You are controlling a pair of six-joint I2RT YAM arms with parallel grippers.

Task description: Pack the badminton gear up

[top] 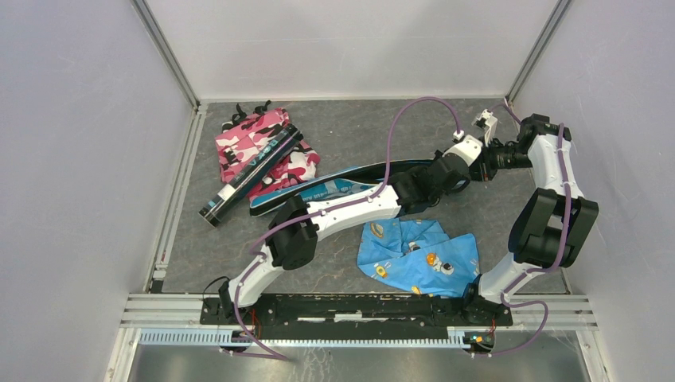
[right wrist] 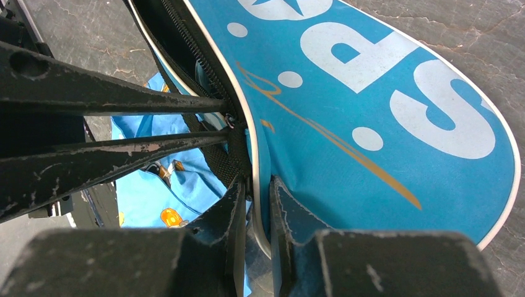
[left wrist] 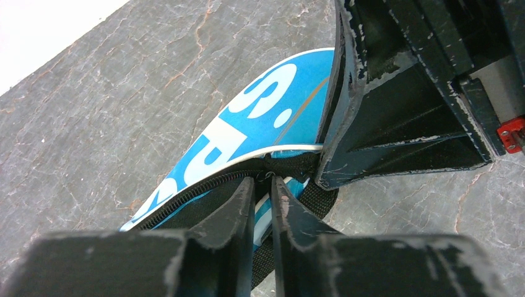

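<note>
A blue-and-black racket bag (top: 334,188) lies across the middle, its zip side open, with white lettering on the blue cover (left wrist: 285,105) (right wrist: 371,111). In the right wrist view my right gripper is shut on the bag's white-piped edge. In the left wrist view my left gripper has its fingertips close together at the bag's black zip end, beside the other gripper; whether they grip the zip pull is unclear. Both grippers meet at the bag's right end in the top view, largely hidden by the arms.
A dark shuttlecock tube (top: 247,177) lies on a pink camouflage bag (top: 236,150) at the left. A blue patterned cloth (top: 414,263) lies at the front centre. Walls close in on both sides; the back middle floor is clear.
</note>
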